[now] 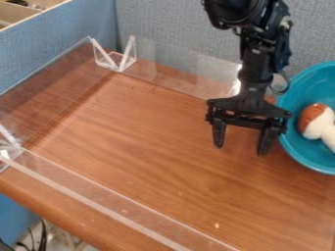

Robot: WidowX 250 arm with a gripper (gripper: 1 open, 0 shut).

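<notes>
My black gripper (241,140) hangs over the wooden table (144,157) at the right, its two fingers pointing down, apart, with nothing seen between them. Just right of it is a teal bowl (309,157), cut off by the image edge, holding a white toy (326,133) with an orange-brown cap, perhaps a mushroom.
Clear low plastic walls with white corner brackets (114,57) edge the table. Blue-grey padded panels (170,25) stand behind and to the left, with a wooden box at top left. Cables lie at bottom left. The middle and front of the table are clear.
</notes>
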